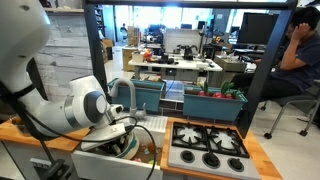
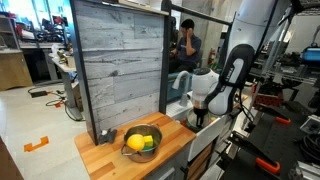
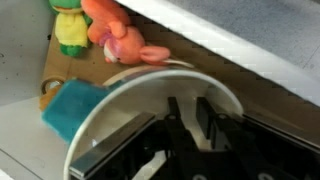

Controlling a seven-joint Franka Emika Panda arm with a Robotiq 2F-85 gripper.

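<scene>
In the wrist view a white round bowl [image 3: 110,115] fills the lower middle, its rim curving around my gripper. The two dark fingers stand apart over the bowl's inside, and nothing shows held between them. From the first exterior view, the white arm [image 1: 85,110] reaches down into the drawer [image 1: 118,168]; the fingertips are hidden there. A pink-orange toy [image 3: 122,38], a green-yellow toy [image 3: 72,28] and a teal item [image 3: 75,108] lie beside the bowl.
The stove [image 1: 210,150] stands right of the drawer. Behind are a faucet [image 1: 133,95] and a teal bin [image 1: 212,105]. A pot with yellow contents [image 2: 142,143] rests on the wooden counter. A pale drawer wall [image 3: 250,50] runs close to the bowl.
</scene>
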